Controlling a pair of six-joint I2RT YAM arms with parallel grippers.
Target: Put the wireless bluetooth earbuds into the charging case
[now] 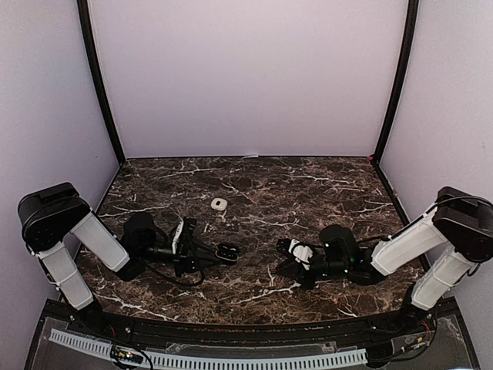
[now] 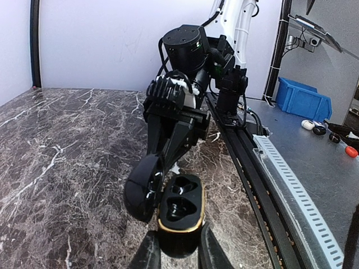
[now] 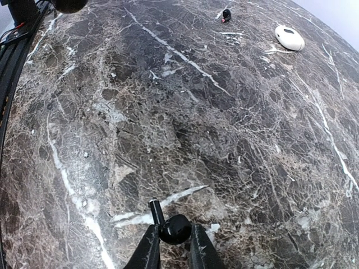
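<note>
The open black charging case (image 2: 180, 210), with gold trim and empty-looking wells, is held in my left gripper, shut on it near the table's middle-left; from above the case (image 1: 227, 253) shows dark. My right gripper is shut on a black earbud (image 3: 174, 227), its stem pointing up and away, over the marble table. From above, the right gripper (image 1: 283, 268) is right of the case and apart from it. A small dark object (image 3: 226, 15), perhaps another earbud, lies near the top of the right wrist view.
A white box (image 1: 219, 204) lies behind the case; it also shows in the right wrist view (image 3: 289, 37). The marble table (image 1: 269, 185) is mostly clear. Beyond the table's edge in the left wrist view is a blue bin (image 2: 303, 98) with several small objects nearby.
</note>
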